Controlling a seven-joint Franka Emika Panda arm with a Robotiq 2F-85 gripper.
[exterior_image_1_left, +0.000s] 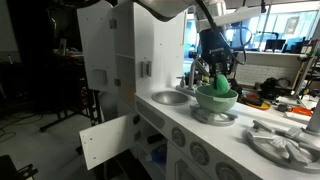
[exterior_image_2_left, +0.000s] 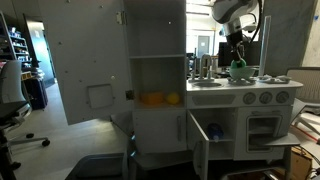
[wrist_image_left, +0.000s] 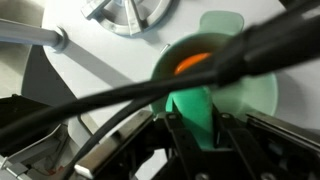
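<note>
A light green pot (exterior_image_1_left: 217, 103) stands on a stove burner of the toy kitchen counter. Above the pot hangs my gripper (exterior_image_1_left: 221, 77), pointing down and shut on a green object (exterior_image_1_left: 222, 85). From the wrist, the green object (wrist_image_left: 198, 112) shows between the fingers, in front of the open pot (wrist_image_left: 262, 95); cables cross part of this view. An orange item (wrist_image_left: 192, 63) lies inside the pot near its handle side. In exterior view 2, the green object (exterior_image_2_left: 238, 62) is just above the pot (exterior_image_2_left: 242, 72); whether they touch I cannot tell.
A round metal sink (exterior_image_1_left: 171, 97) lies left of the pot and a grey burner or drying rack (exterior_image_1_left: 285, 147) right of it. Orange items (exterior_image_2_left: 153, 99) sit on a cabinet shelf. A lower cabinet door (exterior_image_2_left: 203, 145) stands open.
</note>
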